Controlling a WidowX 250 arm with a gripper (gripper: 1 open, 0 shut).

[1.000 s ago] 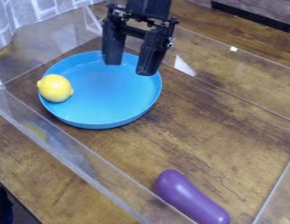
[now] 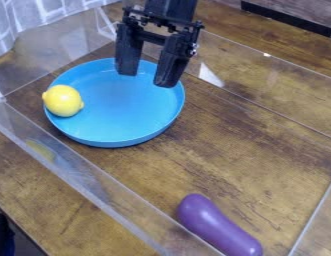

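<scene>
My black gripper [image 2: 150,55] hangs over the back of a blue plate [image 2: 114,110], its two dark fingers spread apart with empty space between them. A yellow lemon-like object [image 2: 64,100] rests on the plate's left side. A purple eggplant-like object [image 2: 217,222] lies on the wooden table toward the front right, apart from the plate.
The wooden table [image 2: 261,130] is clear to the right of the plate and between plate and purple object. Clear, reflective panels or strips [image 2: 88,195] cross the left and right sides.
</scene>
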